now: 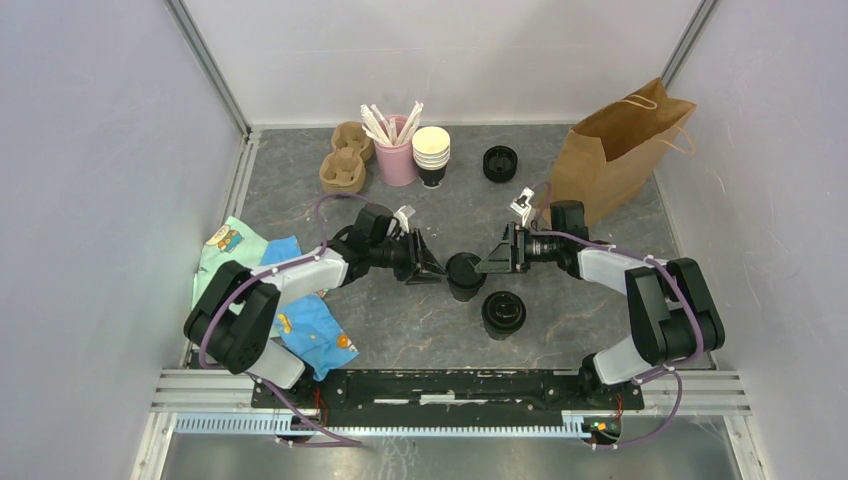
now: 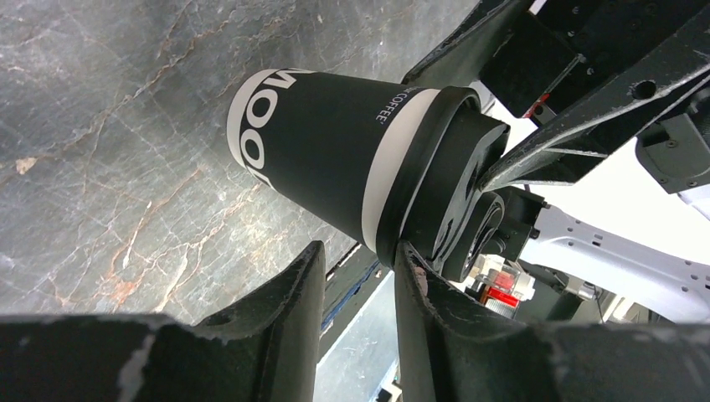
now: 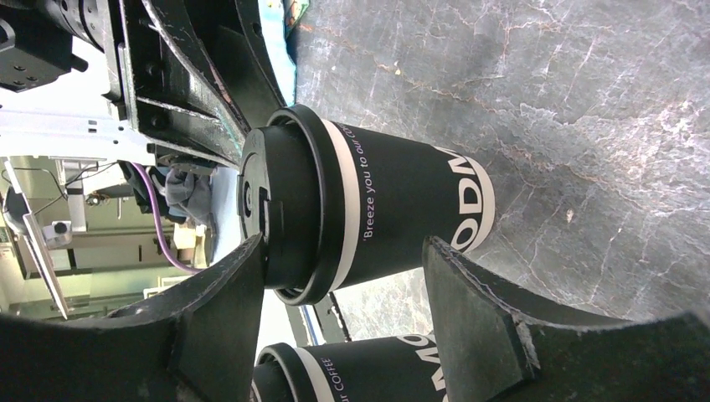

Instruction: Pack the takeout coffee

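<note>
A black coffee cup [image 1: 465, 275] with its lid [image 3: 285, 201] on stands at the table's middle, between my grippers. In the left wrist view my left gripper is at the lid's edge, one fingertip against it; whether it grips anything is hard to see. My right gripper is open, one fingertip at the lid, the other beside the cup's body. A second lidded cup [image 1: 503, 313] stands just in front and to the right.
A brown paper bag [image 1: 610, 150] stands back right. Carton cup holders [image 1: 343, 170], a pink straw container [image 1: 396, 160], stacked cups [image 1: 432, 150] and a spare lid [image 1: 500, 163] are at the back. Cloths [image 1: 310, 330] lie at left.
</note>
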